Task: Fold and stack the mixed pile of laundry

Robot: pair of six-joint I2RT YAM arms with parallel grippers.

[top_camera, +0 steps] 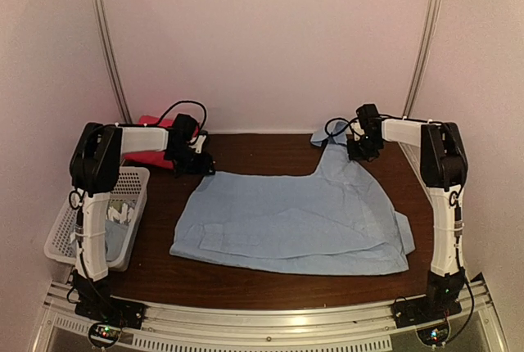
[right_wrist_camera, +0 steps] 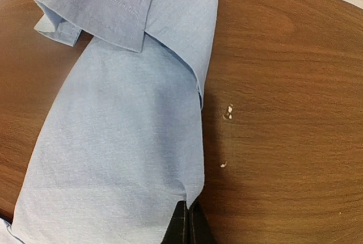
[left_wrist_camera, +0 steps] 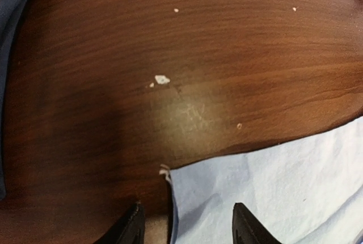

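Note:
A light blue shirt (top_camera: 278, 217) lies spread over the table, its sleeve reaching up to the back right. My right gripper is shut on the shirt's right edge near the base of that sleeve; the cloth gathers to a point between its fingertips. At the shirt's upper left corner (left_wrist_camera: 187, 179), my left gripper stands open, its fingers on either side of the cloth's left edge. Whether the fingers touch the cloth cannot be told. Past the right gripper, the sleeve's end (right_wrist_camera: 105, 11) is folded over to the left.
A folded red cloth (top_camera: 151, 155) sits at the back left behind the left arm, dark cloth beside it. The white basket (top_camera: 135, 221) at the left holds blue and white cloth. Bare wood (top_camera: 258, 155) shows between the grippers, behind the shirt.

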